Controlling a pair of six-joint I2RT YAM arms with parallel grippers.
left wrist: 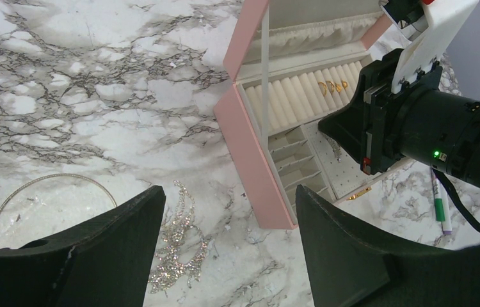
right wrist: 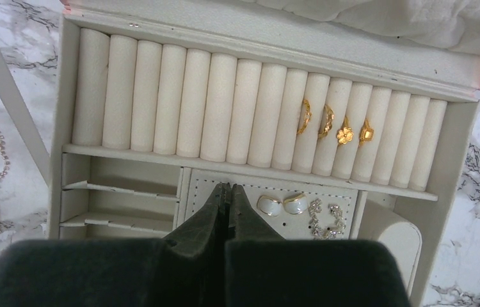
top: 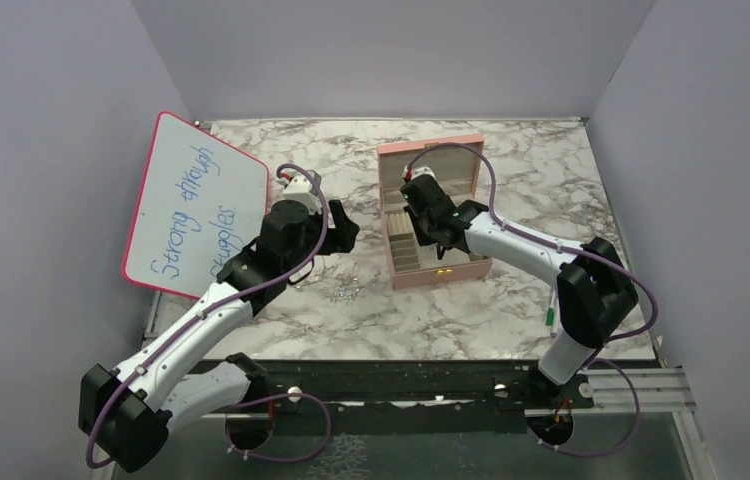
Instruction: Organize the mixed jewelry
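Note:
The pink jewelry box (top: 435, 280) stands open. Several gold rings (right wrist: 345, 134) sit in its roller slots; two white earrings (right wrist: 269, 204) and sparkly pieces (right wrist: 317, 220) lie on the perforated pad (right wrist: 202, 192). My right gripper is over the box's middle, shut, nothing visible between its fingertips. Silver rhinestone necklaces (left wrist: 176, 256) and a thin chain necklace (left wrist: 64, 175) lie on the table left of the box. My left gripper hangs above them, its fingers apart with nothing seen between them.
A whiteboard (top: 196, 200) with blue writing lies at the left. Markers (left wrist: 443, 211) lie right of the box. The marble table is clear behind the left arm and at the front middle. Grey walls bound the back and sides.

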